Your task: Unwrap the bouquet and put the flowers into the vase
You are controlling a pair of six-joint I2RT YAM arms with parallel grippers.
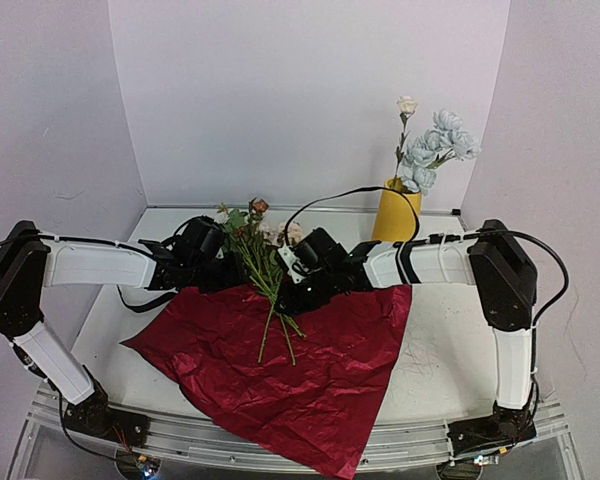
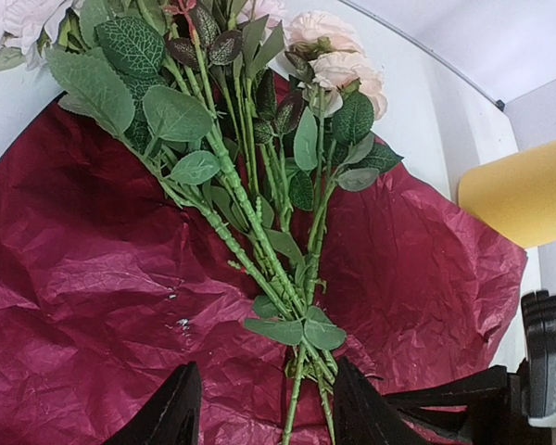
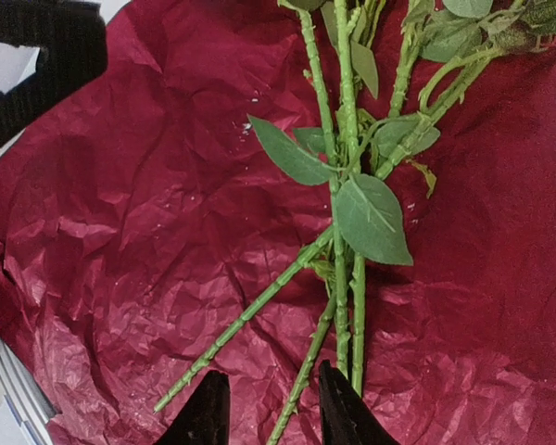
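A bunch of flowers lies across the dark red paper, its pale pink blooms [image 2: 329,56] at the back and its bare green stems [image 3: 347,306] crossing towards the front. The yellow vase [image 1: 394,216] stands at the back right, holding a white rose [image 1: 407,105] and pale blue flowers [image 1: 440,147]. My left gripper is open above the paper, left of the stems. Over the lower stems, from the right, hangs my right gripper, also open, with stems below and just beyond its fingers. Neither gripper holds anything.
The crumpled red paper [image 1: 310,400] covers the middle of the table and hangs over its front edge. Both grippers are close together over the bunch. Bare white table [image 1: 445,350] shows at the right; walls enclose the back and sides.
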